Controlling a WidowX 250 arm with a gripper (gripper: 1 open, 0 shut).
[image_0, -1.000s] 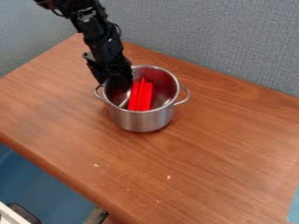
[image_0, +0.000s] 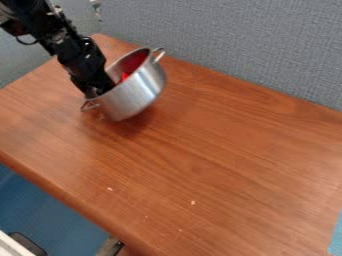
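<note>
A steel two-handled pot (image_0: 132, 93) with something red (image_0: 130, 65) inside is in the upper left of the view, tilted, its opening turned up and toward the black arm. My gripper (image_0: 96, 88) is at the pot's left rim, near one loop handle; its fingers are mostly hidden, so I cannot tell whether they are shut on the pot.
The wooden table (image_0: 201, 170) is clear to the right and front. A grey fabric wall (image_0: 241, 50) runs along the back. The table's left edge drops to a blue floor.
The pot has moved up and left with my gripper and has turned and tilted. Less of its red contents shows now.
</note>
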